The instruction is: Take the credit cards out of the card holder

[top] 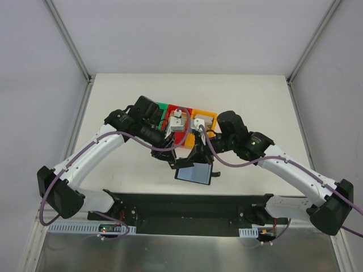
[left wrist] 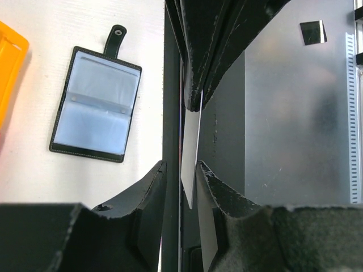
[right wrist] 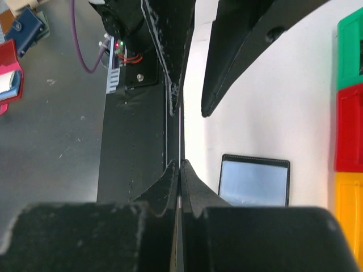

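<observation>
Over the table, a thin dark card [top: 182, 163] hangs between my two grippers. My right gripper is shut on its one end; the card [left wrist: 191, 153] shows nearly edge-on, pale, in the left wrist view. My left gripper stands part open, its fingers on either side of the card's other end. In the right wrist view the left gripper shows a clear gap, with the card a thin line. Open on the table below lies the black card holder [left wrist: 97, 103], with clear pockets and a snap strap; whether cards remain inside I cannot tell.
Behind the grippers stand green [right wrist: 350, 51], red [right wrist: 349, 127] and yellow [top: 211, 114] bins, partly hidden by the arms. Several wallets, one of them blue [right wrist: 25, 29], lie off to one side. Table sides are otherwise clear.
</observation>
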